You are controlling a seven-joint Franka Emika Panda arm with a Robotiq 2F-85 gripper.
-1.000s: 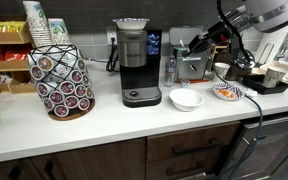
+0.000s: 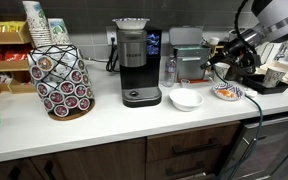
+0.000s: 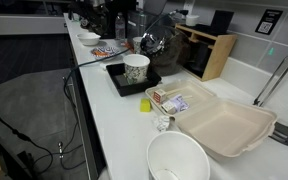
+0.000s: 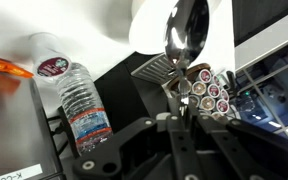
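Observation:
A shiny metal spoon [image 4: 188,32] stands out from between the fingers of my gripper, which is shut on its handle. In the wrist view its bowl end overlaps the edge of a white bowl [image 4: 152,28]; I cannot tell the height between them. From the first exterior view, my gripper [image 2: 214,68] hangs above the counter near the patterned plate [image 2: 226,91], to the right of the white bowl [image 2: 186,99]. Orange pieces lie on that plate. The spoon is too small to make out there.
A water bottle [image 4: 81,100] stands close to my gripper in the wrist view. The black coffee maker [image 2: 139,65] and pod rack [image 2: 64,85] are farther left. A black tray with a paper cup [image 3: 134,82] and a beige takeout box [image 3: 224,125] occupy the other side. The counter's front strip is clear.
In the first exterior view, my gripper has moved right and down, from near the coffee maker's side toward the patterned plate. The bowl and plate have stayed put.

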